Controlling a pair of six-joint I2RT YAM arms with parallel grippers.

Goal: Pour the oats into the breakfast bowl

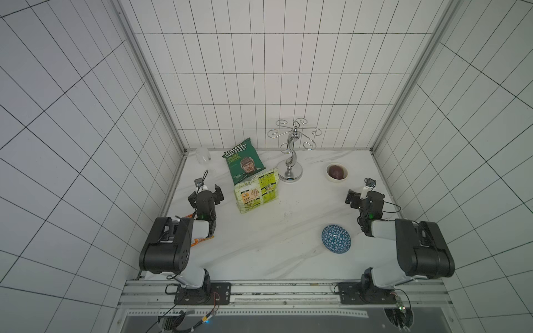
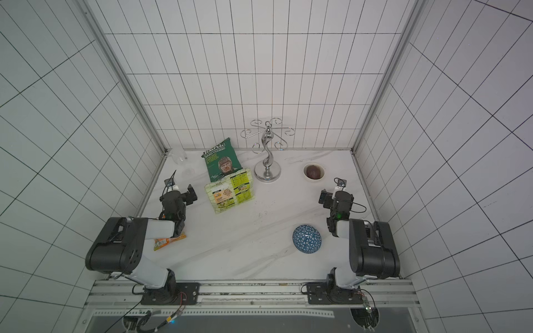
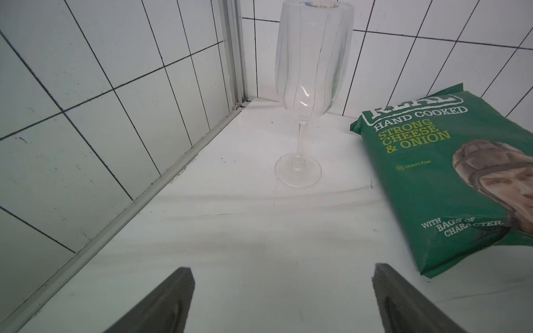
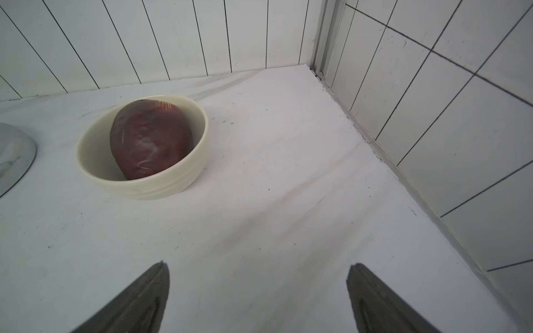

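Observation:
A yellow-green printed bag [image 1: 256, 190] lies mid-table, in front of a green crisp bag [image 3: 444, 177]; whether it holds oats I cannot tell. A cream bowl [image 4: 183, 177] holding a dark red lump [image 4: 150, 138] stands at the back right, and a blue patterned dish [image 2: 306, 238] lies at the front right. My left gripper is open with nothing between its fingers, left of the bags and facing the back left. My right gripper is open and empty, in front of the cream bowl.
A clear stemmed glass [image 3: 308, 66] stands at the back left. A chrome stand [image 1: 289, 172] stands at the back middle. An orange packet [image 2: 169, 242] lies partly under the left arm. The front middle is clear; tiled walls bound the back and sides.

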